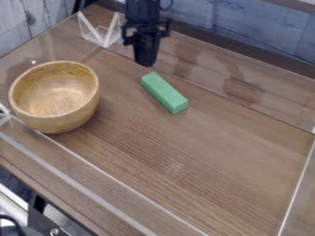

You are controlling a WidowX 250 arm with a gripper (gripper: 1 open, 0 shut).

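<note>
My gripper (146, 49) is at the top centre of the camera view, dark and small, above the table just behind a green block (164, 93); whether its fingers are open or shut is hard to make out. The green block lies on the table at a slant. A large wooden bowl (54, 98) sits on the left side of the table.
A white object (99, 29), apparently a thin holder or rack, stands at the back left near the wall. The right and front of the wooden table (222, 166) are clear.
</note>
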